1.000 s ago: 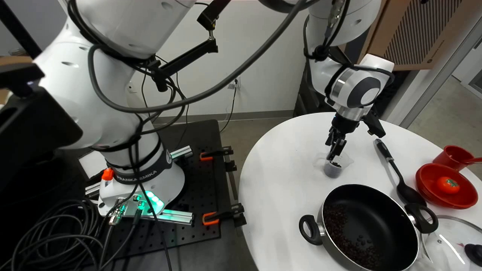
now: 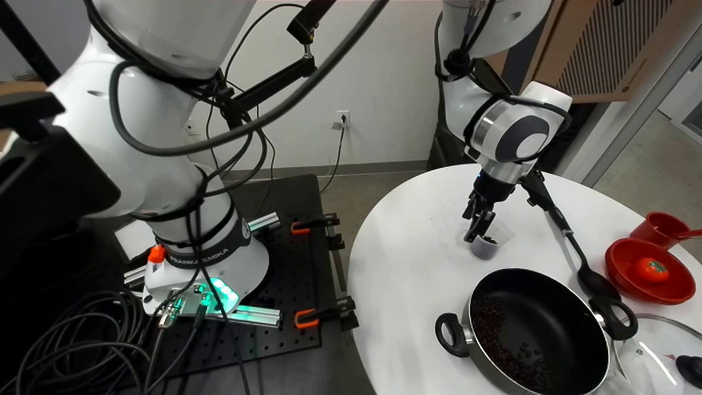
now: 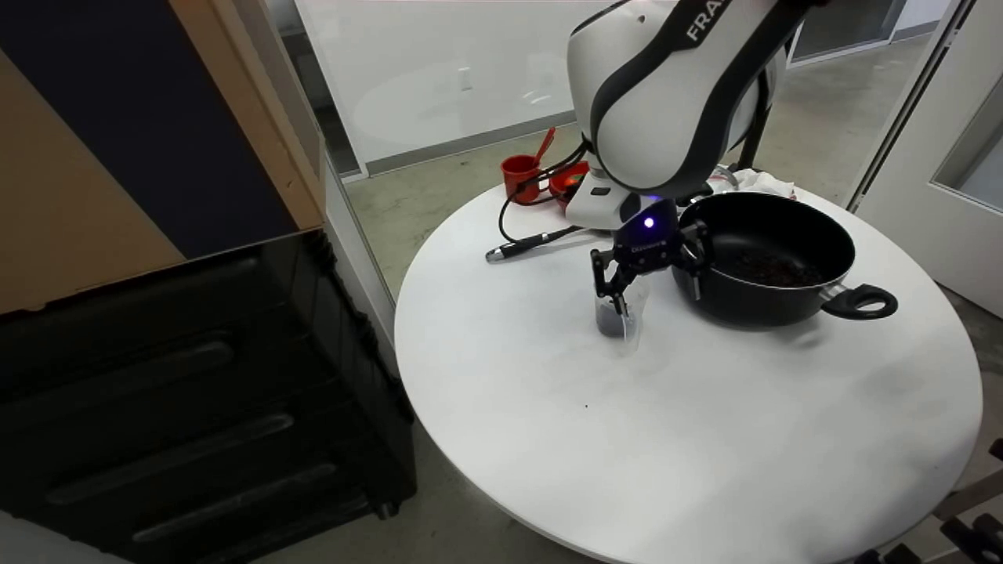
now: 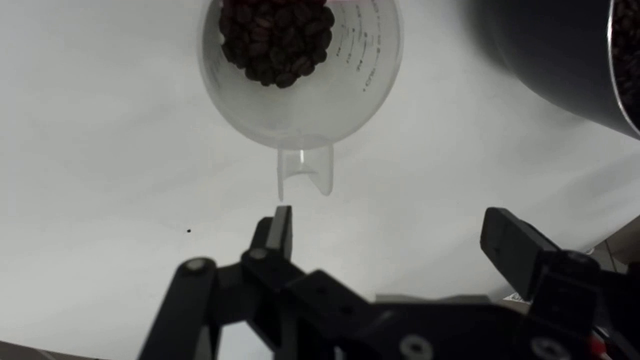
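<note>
A clear measuring cup [image 4: 336, 102] with dark beans [image 4: 276, 42] in its bottom stands upright on the white table; its small handle [image 4: 304, 168] points toward my gripper. The fingers are open wide, with only bare table between the fingers in the wrist view. The handle lies just beyond the left finger [image 4: 280, 231], nearer to it than to the right one, and outside the grip. In exterior view 1 the gripper [image 2: 475, 227] hangs low over the cup [image 2: 485, 247]. A black pot [image 2: 539, 329] with more dark beans sits close by.
A black ladle [image 2: 595, 283], a red bowl [image 2: 625, 263] holding a tomato [image 2: 651, 269], a red cup [image 2: 658, 229] and a glass lid [image 2: 651, 362] lie along the right side in exterior view 1. Free table [image 3: 715, 451] spreads broadly in exterior view 2.
The gripper has come a little lower and shifted slightly left in exterior view 1, nearer the measuring cup. The cup and pot have stayed put.
</note>
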